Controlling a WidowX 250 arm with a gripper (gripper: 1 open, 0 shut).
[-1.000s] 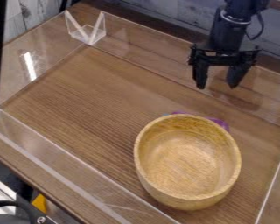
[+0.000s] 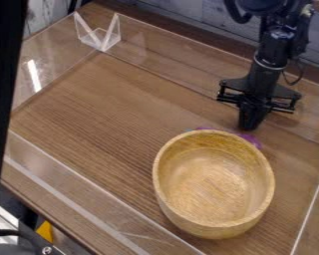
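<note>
My black gripper [image 2: 251, 114] hangs on the right side, its fingers low, just above a small purple object [image 2: 249, 137] behind the large tan bowl [image 2: 213, 184]. The purple object is mostly hidden by the bowl's rim and the fingers. Whether the fingers are open or shut, or touch it, I cannot tell.
A clear angular plastic piece [image 2: 100, 28] stands at the back left. The wooden table [image 2: 89, 120] is bare across its middle and left. A raised edge runs along the back.
The gripper has come down toward the purple object, and its fingers, spread apart earlier, now look closer together. The bowl has not moved.
</note>
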